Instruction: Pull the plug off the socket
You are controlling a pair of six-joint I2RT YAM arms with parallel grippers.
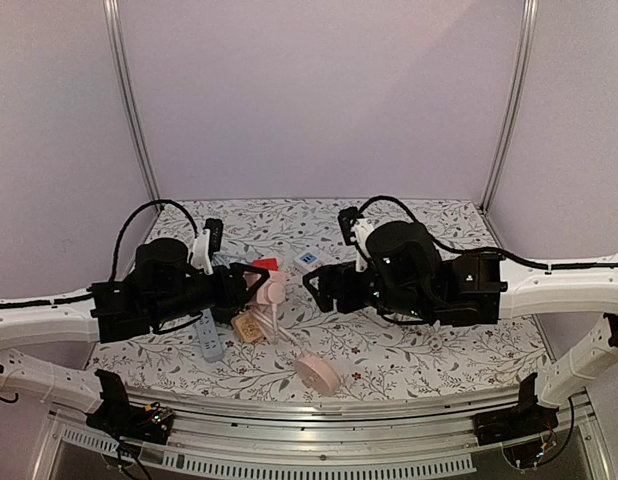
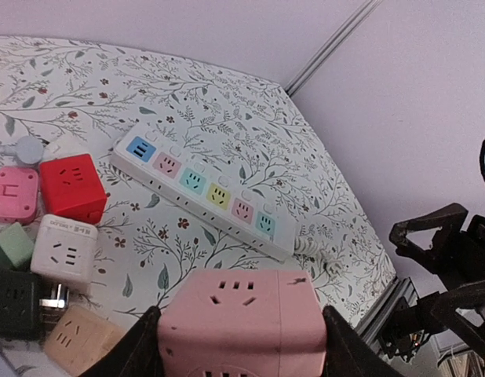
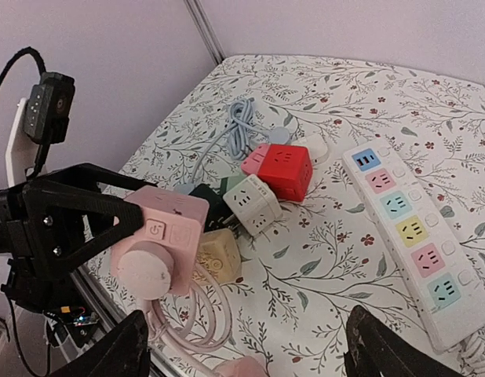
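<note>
My left gripper (image 1: 257, 282) is shut on a pink cube socket (image 3: 178, 224), held above the table; slots and a power mark show on its faces. Against the socket's side, in the right wrist view, sits a round pink plug (image 3: 146, 271), seemingly still seated. Its looped pink cord (image 3: 197, 338) hangs below and ends in a thick pink disc-like piece (image 1: 317, 372). A short way to the right of the socket, my right gripper stands open with nothing between its fingers.
On the patterned table lie a white strip with coloured outlets (image 3: 415, 243), a red cube (image 3: 286, 171), a white cube (image 3: 253, 203), a beige block (image 3: 219, 255) and a coiled blue-grey cord (image 3: 241, 129). The table's right side is mostly clear.
</note>
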